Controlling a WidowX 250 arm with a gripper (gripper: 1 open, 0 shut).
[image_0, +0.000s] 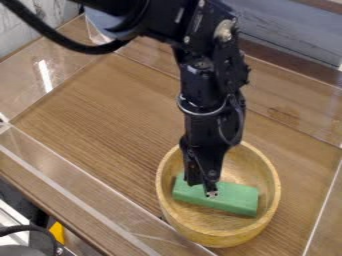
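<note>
A round wooden bowl sits near the front of the table at the right of centre, holding a green rectangular block that lies flat inside it. My black gripper reaches down from above into the bowl, its fingertips just over or at the block's left part. The gripper looks shut; whether it touches the block is hard to tell.
The wooden table is bare to the left and behind the bowl, with clear edging along the front and back. A wall stands behind it. Dark cable and a small yellow object lie beyond the lower-left edge.
</note>
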